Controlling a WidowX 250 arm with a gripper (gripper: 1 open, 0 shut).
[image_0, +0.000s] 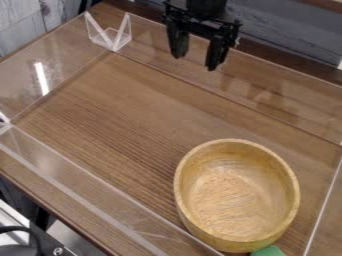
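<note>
My black gripper (199, 48) is at the top centre of the camera view, above the back part of the wooden tray, its two dark fingers apart and open, with nothing visible between them. A large cream-yellow oval bowl (235, 200) sits at the front right of the wooden surface, well away from the gripper.
A small clear wire-like holder (110, 31) stands at the back left. A green object (267, 250) shows at the bottom edge beside the bowl. Clear tray walls run along the sides. The middle and left of the floor are bare.
</note>
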